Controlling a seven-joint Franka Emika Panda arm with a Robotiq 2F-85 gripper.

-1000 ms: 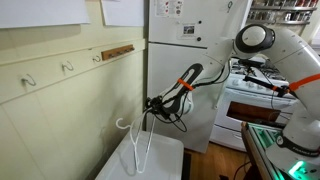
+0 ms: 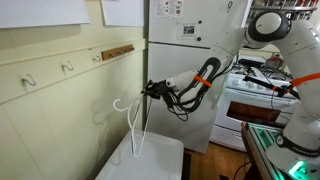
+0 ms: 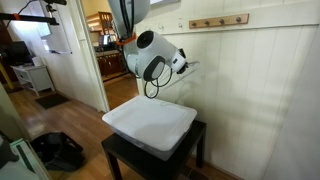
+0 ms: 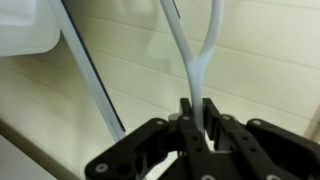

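A white clothes hanger (image 2: 137, 137) hangs tilted in the air above the white box lid, its hooked end toward the left and close to the wall. My gripper (image 2: 150, 89) is shut on it near the wall. In the wrist view the white hanger (image 4: 194, 62) splits into two branches and runs down between the fingers of my gripper. From the second exterior side, my gripper (image 3: 183, 65) appears beside the panelled wall, and the hanger is hard to make out against it.
Metal hooks (image 2: 67, 66) are fixed along the cream wall, and a wooden peg rail (image 2: 117, 52) sits farther along it. Below is a wide white lid (image 3: 150, 120) on a black table (image 3: 128, 153). A white fridge (image 2: 187, 75) stands behind the arm.
My gripper has risen along the wall, lifting the hanger with it. The hanger's hook end has also moved up and slightly left, while the lid has stayed in place.
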